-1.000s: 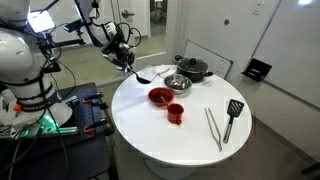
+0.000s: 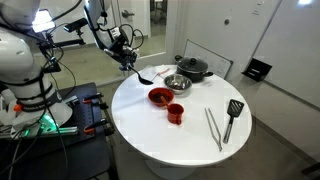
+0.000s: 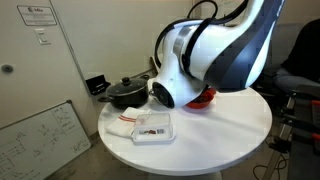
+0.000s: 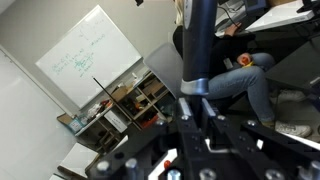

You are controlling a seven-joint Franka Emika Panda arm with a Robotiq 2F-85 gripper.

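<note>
A black long-handled utensil (image 2: 143, 79), which looks like a ladle or spoon, hangs over the left rim of the round white table (image 2: 140, 125). My gripper (image 2: 129, 66) is shut on its handle, just beyond that rim. A dark handle with a grey collar (image 4: 196, 65) rises close in front of the fingers in the wrist view; the fingertips are hard to make out. To the right of the utensil's tip sits a red bowl (image 2: 160, 97), and a red cup (image 2: 175, 114) stands beside the bowl. In exterior view 2 my arm hides the gripper.
A black lidded pot (image 2: 193, 68) and a metal pan (image 2: 178, 84) occupy the far side. Tongs (image 2: 214, 129) and a black spatula (image 2: 234, 113) lie to the right. A clear container (image 3: 153, 128) rests by a white cloth (image 3: 126, 121). The table's near part is bare.
The gripper and the black utensil have shifted only slightly, still beside the table's left rim. The tableware stays where it was.
</note>
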